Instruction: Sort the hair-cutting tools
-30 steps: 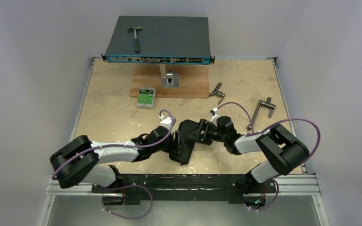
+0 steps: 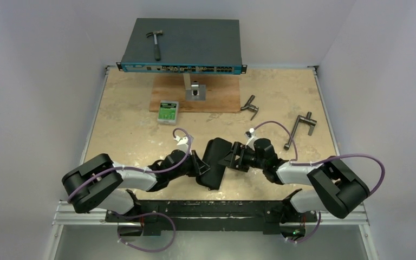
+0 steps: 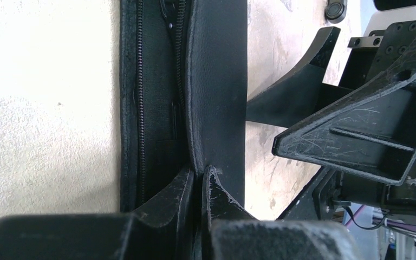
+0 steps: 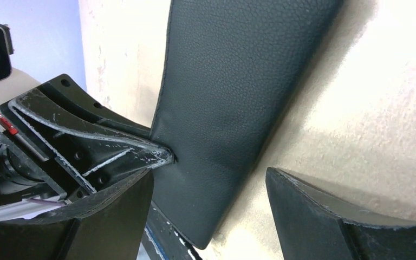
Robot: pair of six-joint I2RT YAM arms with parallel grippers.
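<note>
A black leather zipped case (image 2: 212, 168) lies on the table at front centre. In the left wrist view my left gripper is shut on the raised edge of the case's cover (image 3: 219, 86), beside open zips. My right gripper stands open over the other side of the case (image 4: 238, 70), its fingers spread around the surface. Any tools inside the case are hidden.
A network switch (image 2: 184, 43) with a hammer (image 2: 156, 50) on it stands at the back, above a wooden board (image 2: 216, 97). A green-labelled box (image 2: 167, 112) and metal fittings (image 2: 298, 127) lie on the table (image 2: 119, 124).
My left gripper has drawn back slightly toward the left and closed on the case's edge. The right arm has shifted slightly to the right.
</note>
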